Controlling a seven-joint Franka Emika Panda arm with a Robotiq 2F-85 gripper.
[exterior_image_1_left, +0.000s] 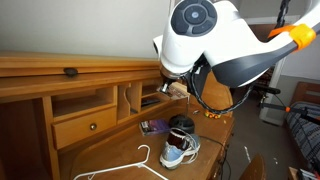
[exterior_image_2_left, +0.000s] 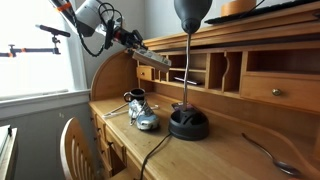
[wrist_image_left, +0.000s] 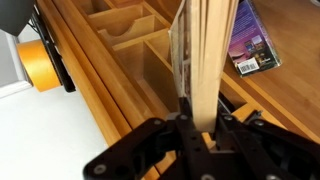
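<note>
A tan and brown book (exterior_image_2_left: 152, 60) hangs in the air in front of the desk's shelves, held by my gripper (exterior_image_2_left: 131, 42). In the wrist view the book (wrist_image_left: 212, 50) is nearly edge-on, its pale edge running up from between the fingers, which are shut on it. Exterior view 1 shows only a small part of the book (exterior_image_1_left: 178, 89) below the arm; the fingers are mostly hidden there.
On the wooden desk lie a purple case (exterior_image_1_left: 154, 127), a sneaker (exterior_image_1_left: 175, 152) and a white hanger (exterior_image_1_left: 122, 167). A lamp with a black base (exterior_image_2_left: 188, 123), a dark mug (exterior_image_2_left: 134, 95) and a spoon (exterior_image_2_left: 272, 158) stand or lie there too. Open cubbies (wrist_image_left: 130, 28) line the back.
</note>
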